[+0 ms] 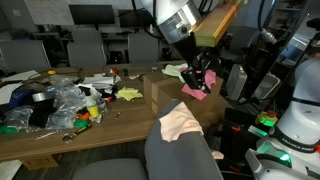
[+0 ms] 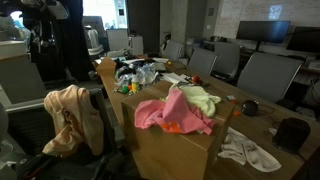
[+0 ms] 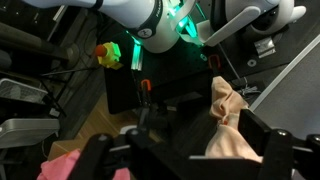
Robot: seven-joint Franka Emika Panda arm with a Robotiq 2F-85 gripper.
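A peach cloth point(image 1: 180, 122) is draped over the top of a grey chair back point(image 1: 182, 155); exterior view 2 shows the same cloth point(image 2: 72, 122) hanging down in folds. Above the cloth and clear of it, my gripper point(image 1: 201, 86) points downward. In the wrist view its dark fingers point(image 3: 140, 140) stand apart, and the cloth point(image 3: 231, 128) lies below them, not held. The gripper point(image 2: 42, 46) is at the upper left in exterior view 2, with a visible gap down to the cloth.
On a brown box point(image 2: 155, 150), a pink cloth point(image 2: 178, 110) and a pale green cloth point(image 2: 200, 98) lie heaped. A white cloth point(image 2: 247, 150) rests on the table at right. Bottles, bags and tools clutter the long table point(image 1: 125, 128). A white robot base point(image 1: 298, 125) stands at right.
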